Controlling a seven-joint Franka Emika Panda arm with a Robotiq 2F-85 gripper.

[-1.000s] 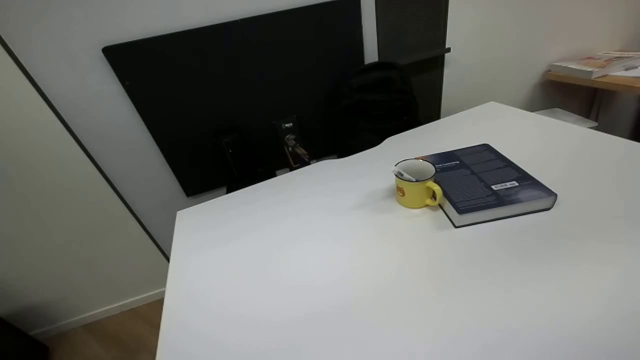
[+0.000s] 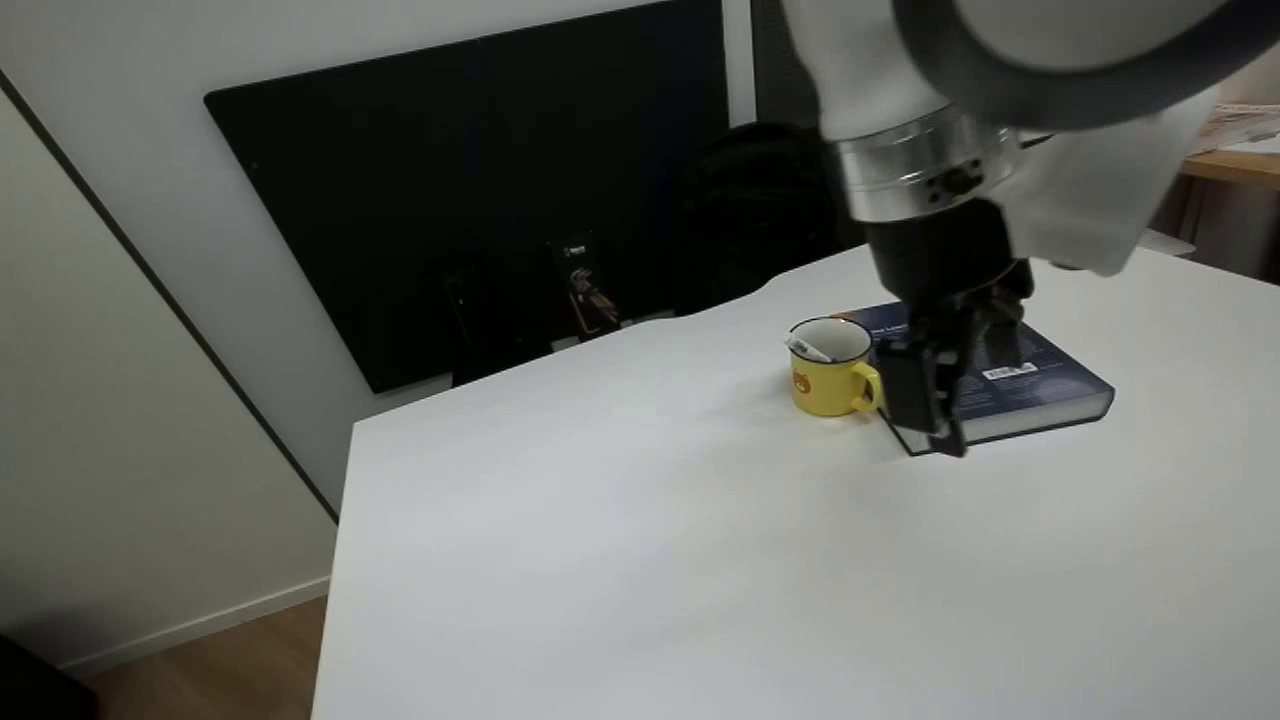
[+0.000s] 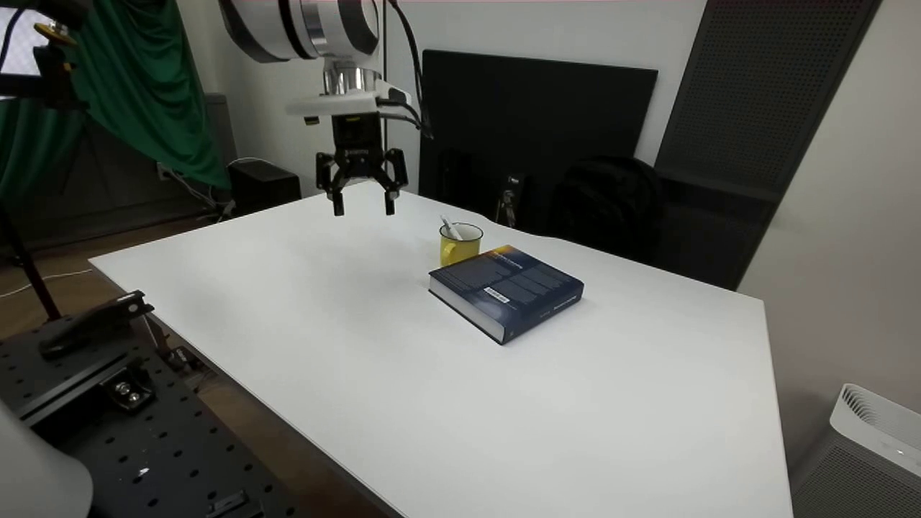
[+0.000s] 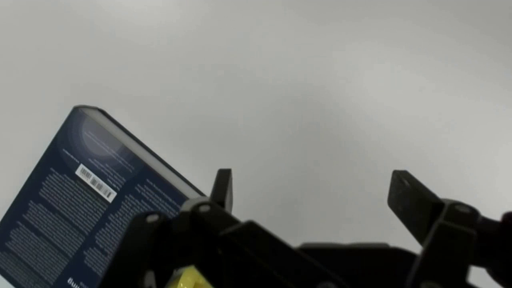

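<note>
A yellow enamel mug [image 2: 828, 386] stands upright on the white table, beside a thick dark-blue book [image 3: 509, 289] lying flat. A white stick-like item [image 3: 452, 229] leans inside the mug, its end poking above the rim. In the second exterior view my gripper [image 3: 363, 207] hangs in the air left of the mug, fingers apart with nothing between them. From the wrist, the open gripper looks down on bare table. The book [image 4: 81, 201] fills the lower left there, and only a yellow bit of the mug [image 4: 191, 278] shows behind the gripper's linkage.
Wide bare stretches of the white table [image 3: 622, 414] lie in front of the book and to its right. Past the far edge stand a black panel [image 2: 480, 180] and a dark backpack [image 3: 609, 203]. A perforated black base plate [image 3: 164, 432] sits at the near left.
The arm and gripper have come into the first exterior view from the upper right, now in front of part of the book. Mug and book have stayed in place.
</note>
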